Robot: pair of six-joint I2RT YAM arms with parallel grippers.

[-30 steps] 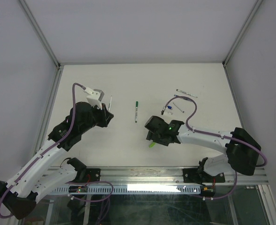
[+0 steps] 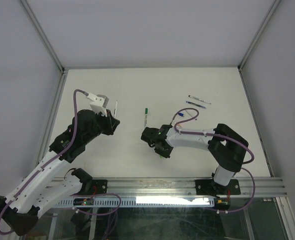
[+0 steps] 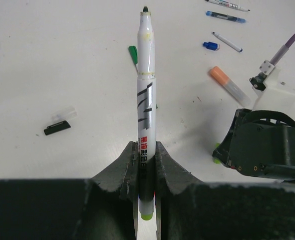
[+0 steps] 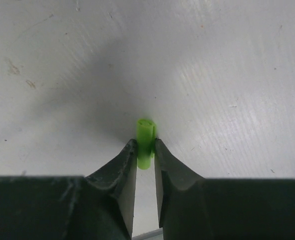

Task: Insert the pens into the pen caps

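My left gripper holds a white marker (image 3: 146, 100) upright, dark tip up, above the table in the top and left wrist views. My right gripper is down at the table near the front middle, its two fingers on either side of a light green cap (image 4: 144, 145), nearly touching it; whether they grip it is unclear. Also lying on the table are a green-capped pen (image 2: 146, 116), a blue cap (image 3: 211, 45), a black cap (image 3: 57, 127) with a clear part, and an orange-capped pen (image 3: 222, 79).
Several pens (image 2: 199, 99) lie at the back right of the table. The back and middle left of the table are mostly clear. Metal rails edge the front and sides.
My right gripper has moved left and down onto the green cap, its arm swinging leftward. My left gripper, holding the marker, has shifted slightly left.
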